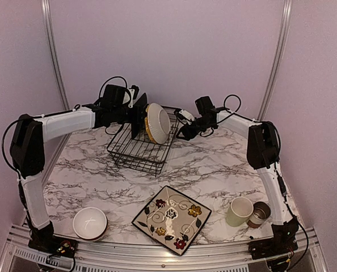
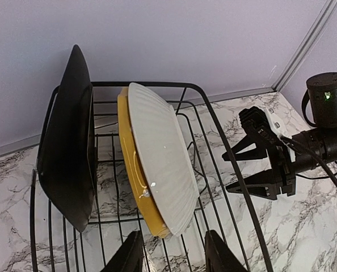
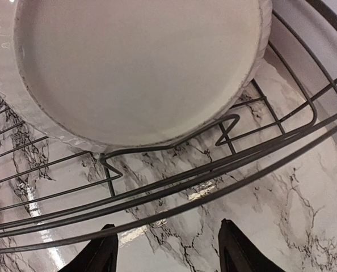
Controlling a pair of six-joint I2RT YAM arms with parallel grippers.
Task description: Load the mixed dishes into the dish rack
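The wire dish rack [image 1: 135,157] stands at the back centre. In it a white bowl [image 2: 163,153] leans on edge against a yellow dish [image 2: 135,170], and a black dish [image 2: 72,141] stands upright to their left. Over the rack, my left gripper is open with nothing between its fingers. My right gripper is also open and empty, just outside the rack's right side. On the table lie a square flowered plate [image 1: 171,218], a white bowl [image 1: 90,222] at front left, a pale green cup [image 1: 240,211] and a metallic cup [image 1: 259,215].
Wire rims and bars of the rack run between my right gripper and the bowl. The marble table [image 1: 214,175] is bare between the rack and the front dishes. The rack's front part looks empty.
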